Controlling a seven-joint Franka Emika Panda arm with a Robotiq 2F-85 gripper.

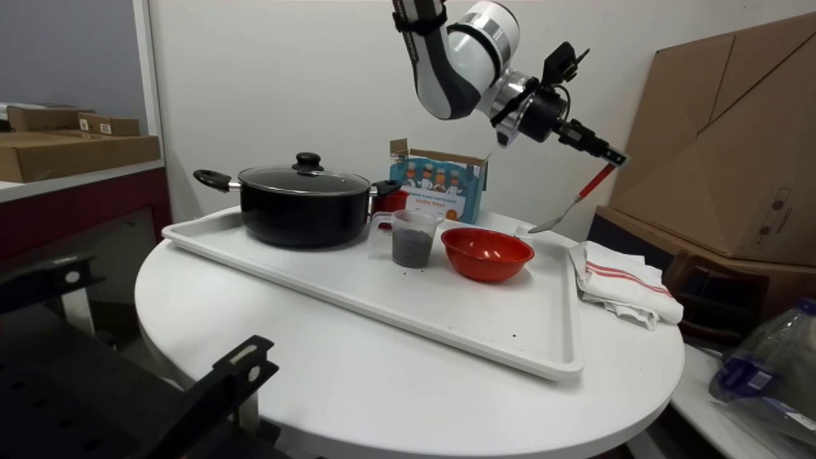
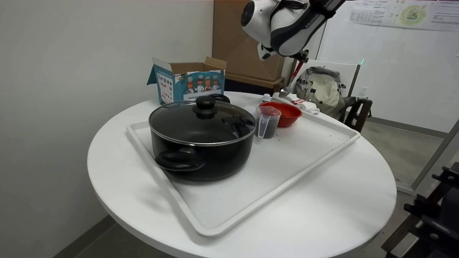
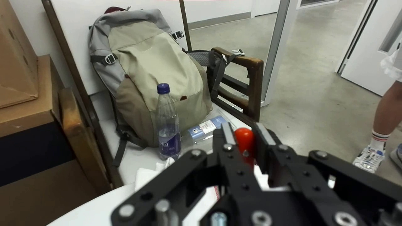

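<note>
My gripper (image 1: 614, 157) is shut on the red handle of a metal spoon (image 1: 597, 180), in the air at the right of the table. The spoon slants down and left, its head near the far right rim of the red bowl (image 1: 487, 256) in exterior view 1; contact cannot be told. In the wrist view the handle's red end (image 3: 245, 139) shows between the fingers. A clear measuring cup (image 1: 413, 243) with dark grains stands left of the bowl. Both are on a white tray (image 1: 367, 301). The inside of the bowl is only partly visible.
A black lidded pot (image 1: 304, 210) fills the tray's left end. Behind the cup stands a blue box (image 1: 440, 183). A folded towel (image 1: 627, 279) lies right of the tray, and large cardboard boxes (image 1: 711, 145) rise beyond it. The tray's front right is clear.
</note>
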